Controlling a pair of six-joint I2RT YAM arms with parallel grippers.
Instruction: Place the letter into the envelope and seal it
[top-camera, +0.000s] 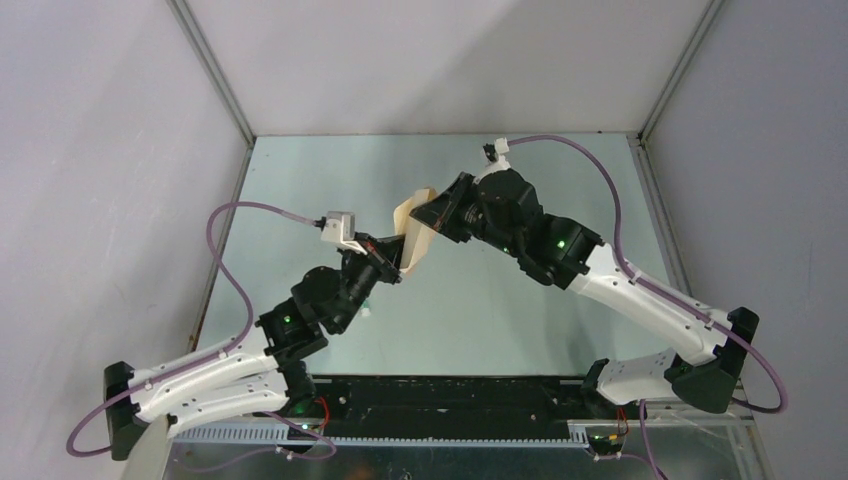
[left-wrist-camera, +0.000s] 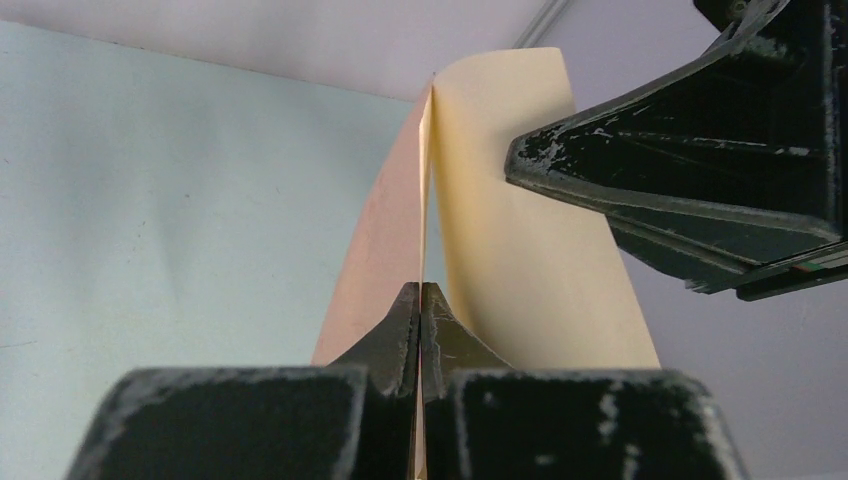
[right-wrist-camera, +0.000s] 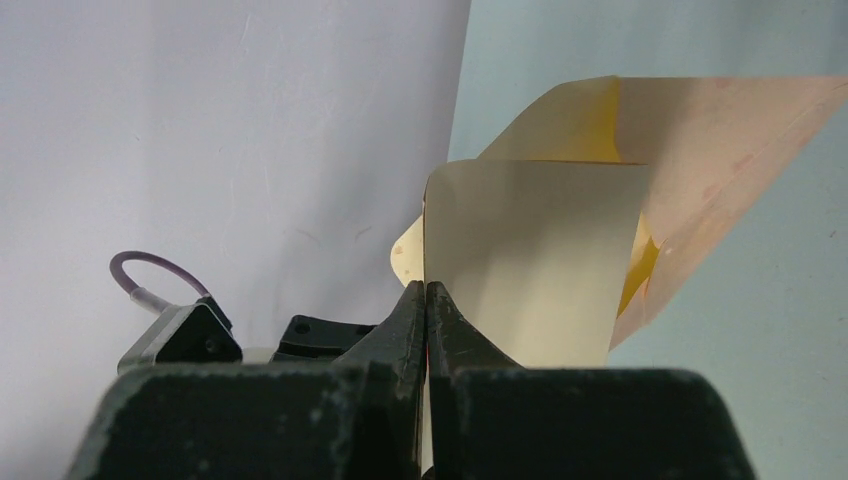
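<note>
Both grippers are raised close together over the table, with paper between them. In the right wrist view, a flat cream sheet, seemingly the letter (right-wrist-camera: 535, 250), has one edge running down into my right gripper, shut on it. Behind it spreads the pinkish-tan envelope (right-wrist-camera: 740, 140), its inner side yellow. In the left wrist view, a thin paper edge of the envelope (left-wrist-camera: 372, 255) enters my left gripper, whose fingers are shut on it. The sheet's lower part is hidden, so I cannot tell whether it is inside the envelope.
The pale table (top-camera: 480, 320) looks largely bare around the arms. A small whitish item (top-camera: 365, 309) lies near the left gripper, too small to make out. White walls (top-camera: 450, 65) enclose the back and sides.
</note>
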